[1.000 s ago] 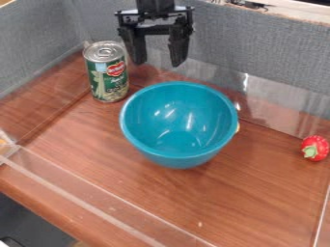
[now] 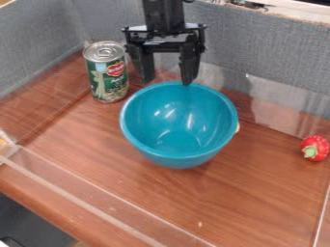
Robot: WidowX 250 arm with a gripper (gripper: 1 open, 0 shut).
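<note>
My black gripper (image 2: 168,71) hangs open above the back rim of a teal bowl (image 2: 179,130), its two fingers apart and nothing visible held between them. A green food can (image 2: 107,74) with a red label stands upright to the left of the gripper and bowl. A red strawberry-like object (image 2: 315,149) lies on the wooden floor at the right.
Grey padded walls (image 2: 264,63) and clear plastic edging border the wooden surface (image 2: 129,198) at the back and left. The front and right front of the surface are clear. A small light item behind the bowl's right side is mostly hidden.
My gripper has moved down and slightly right, closer to the bowl's back rim. The bowl, can and red object are unmoved.
</note>
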